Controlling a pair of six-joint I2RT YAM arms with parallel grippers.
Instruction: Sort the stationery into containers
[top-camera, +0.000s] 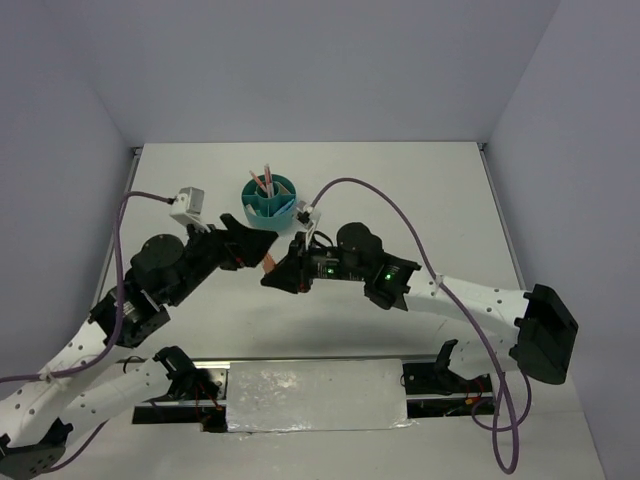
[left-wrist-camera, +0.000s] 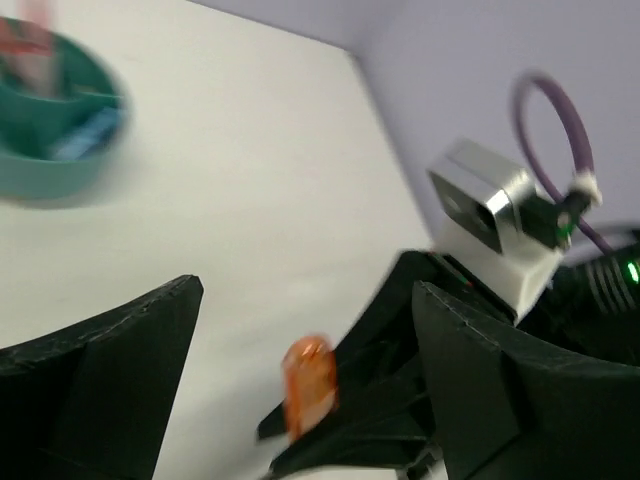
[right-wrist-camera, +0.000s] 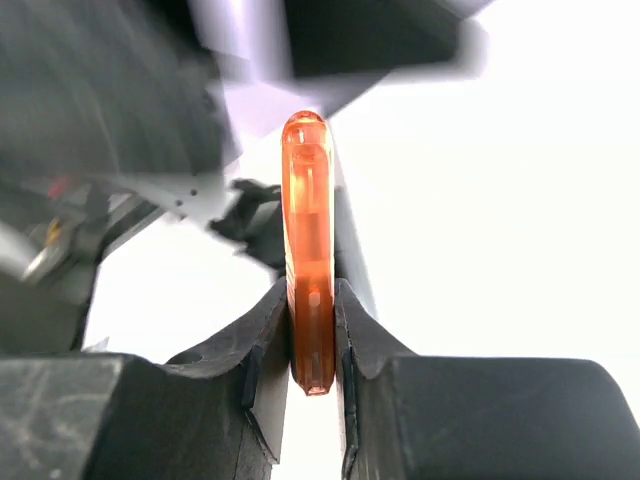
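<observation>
An orange, translucent stationery item (right-wrist-camera: 308, 230) stands upright between the fingers of my right gripper, which is shut on it; in the top view it shows at the table's middle (top-camera: 270, 262). My left gripper is open, its fingers either side of that item's blurred end, close to the right gripper (top-camera: 292, 270). Behind them, a teal round container (top-camera: 268, 218) with compartments holds pink and blue stationery; in the left wrist view it is blurred at the upper left.
The white table (top-camera: 400, 180) is clear around the container. Grey walls rise at the sides and back. Both arms reach in from the front, their grippers very near each other.
</observation>
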